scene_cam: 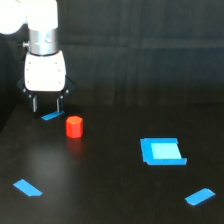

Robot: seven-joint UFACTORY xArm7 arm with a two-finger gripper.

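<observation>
My gripper (pixel 46 104) hangs at the upper left of the camera view, pointing down, its two dark fingers spread apart. Nothing shows between them. A small red block (pixel 74 128) stands on the dark table (pixel 110 180), just right of the gripper and nearer the camera, apart from it. To the right on the table lies a pale square (pixel 165 151) edged with a blue border (pixel 146 150). The square appears empty.
Strips of blue tape mark the table: a front-left strip (pixel 27 188), a front-right strip (pixel 200 197) and a strip near the gripper (pixel 52 115). Dark curtain (pixel 140 60) closes off the back. Between block and square the table is clear.
</observation>
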